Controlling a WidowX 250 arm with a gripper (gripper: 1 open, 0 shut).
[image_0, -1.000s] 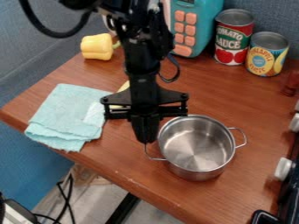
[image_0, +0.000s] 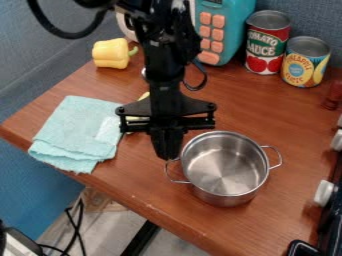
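Observation:
My black gripper (image_0: 167, 150) points down just left of a steel pot (image_0: 225, 172) with two handles, its tip near the pot's left rim. Whether the fingers are apart or together cannot be made out. A folded light-blue cloth (image_0: 74, 132) lies to the left. Something yellow is partly hidden behind the arm.
At the back stand a tomato can (image_0: 266, 45), a second can (image_0: 305, 62), a teal toy appliance (image_0: 218, 25) and a yellow object (image_0: 112, 53). A black appliance (image_0: 323, 210) lines the right side. The table's front edge runs below the pot.
The arm has shifted very slightly upward; the pot and other objects look the same.

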